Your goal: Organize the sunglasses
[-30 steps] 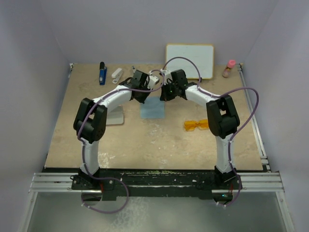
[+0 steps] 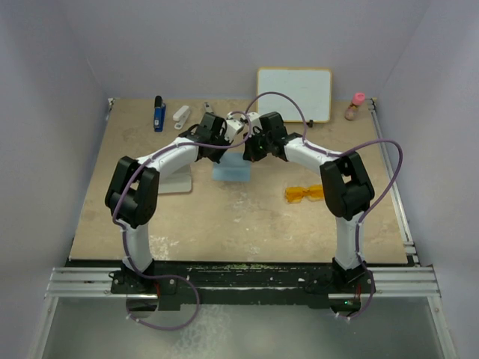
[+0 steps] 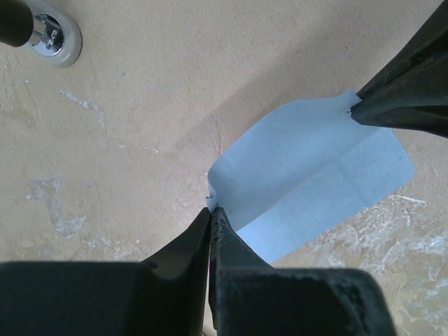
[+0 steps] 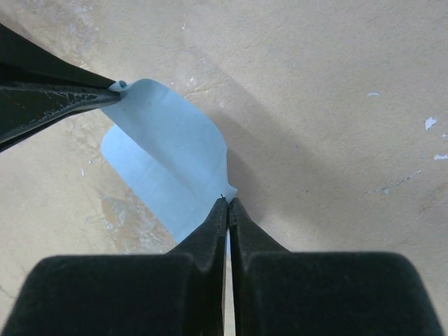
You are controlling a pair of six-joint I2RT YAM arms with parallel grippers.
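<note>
A light blue cloth (image 2: 232,168) is stretched between my two grippers near the middle of the table. My left gripper is shut on one corner of it. At the other corner, my right gripper has its fingers closed with the cloth's tip between them. Both wrist views show the held edge raised and curving, while the rest of the cloth reaches down toward the table. An orange two-lobed item (image 2: 303,194) lies to the right, perhaps the sunglasses; the top view is too coarse to be sure.
A pale flat item (image 2: 176,182) lies partly under the left arm. Behind are a blue item (image 2: 159,114), a white item (image 2: 181,114), a whiteboard (image 2: 295,91) and a pink-capped bottle (image 2: 355,106). The table's front middle is clear.
Both grippers have shifted slightly left with the cloth between them, the right one also a little toward the front. The orange item has not moved.
</note>
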